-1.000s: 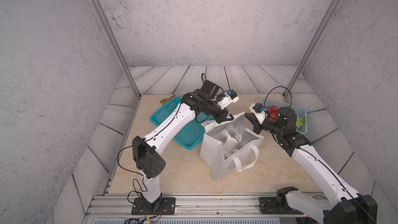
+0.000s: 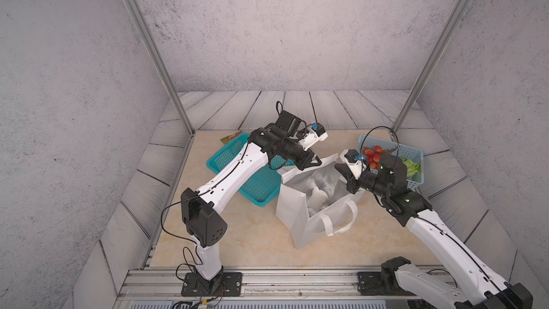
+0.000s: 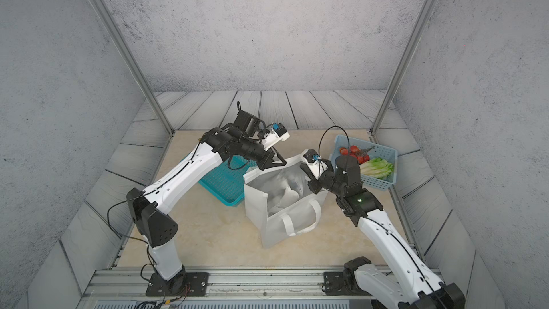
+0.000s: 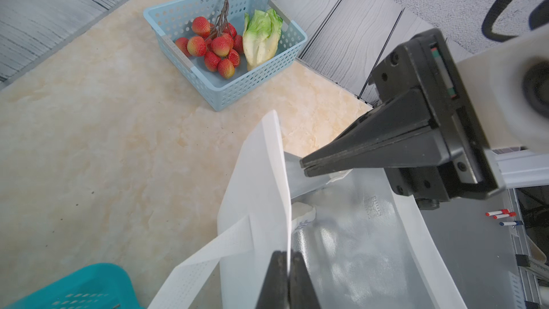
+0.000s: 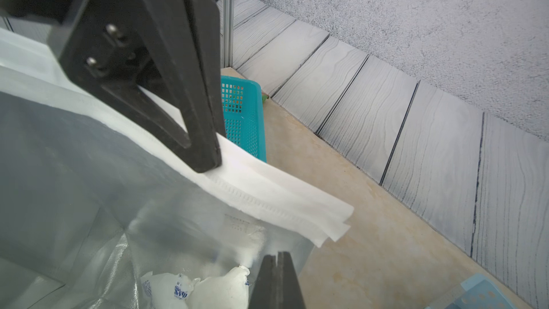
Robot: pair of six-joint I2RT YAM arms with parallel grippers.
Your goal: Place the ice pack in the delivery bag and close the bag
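The white delivery bag (image 2: 294,217) stands open in the middle of the table, with silver lining. White printed packs (image 5: 220,289), looking like ice packs, lie inside. My left gripper is shut at the bag's rear rim, the rim's thin edge in line with its fingertips; whether it pinches the fabric I cannot tell for sure. My right gripper is shut with nothing visible between its fingers, over the bag's opening at the right end, near the rim.
An empty teal basket (image 2: 260,191) is behind left of the bag. A light blue basket (image 3: 387,177) with lychees (image 4: 220,45) and lettuce (image 4: 260,37) stands at back right. The front of the table is clear.
The right arm has shifted slightly left and toward the front, bringing its gripper closer over the bag's opening. The left arm has barely moved.
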